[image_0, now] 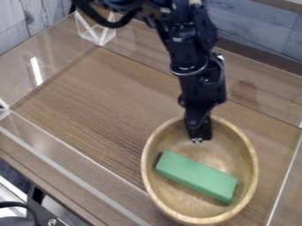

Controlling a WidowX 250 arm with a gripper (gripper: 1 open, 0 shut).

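Observation:
A wooden oval bowl (168,199) rests on the wooden table at lower right, with a green rectangular block (196,177) lying inside it. My black gripper (197,134) reaches down from the top to the bowl's far rim and is shut on that rim; the fingertips are dark and partly hard to make out.
The wooden table (88,106) is clear to the left and behind the bowl. A clear plastic piece (97,26) stands at the back left. A grey plank wall borders the back, and black cables show at the bottom left.

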